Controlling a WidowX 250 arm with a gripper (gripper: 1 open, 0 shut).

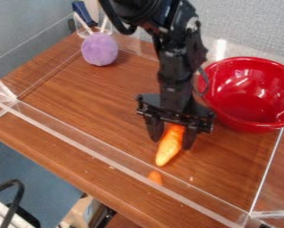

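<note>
An orange carrot [168, 150] lies on the wooden table, pointing toward the front. My black gripper [173, 132] is down over its upper end, with a finger to each side of it. Whether the fingers grip the carrot or only surround it is hard to tell.
A red bowl [248, 89] is right of the gripper. A purple cabbage-like ball [100, 50] sits at the back left. Clear low walls [96, 153] edge the work area, with a small orange piece [155, 177] at the front. The table's left half is mostly clear.
</note>
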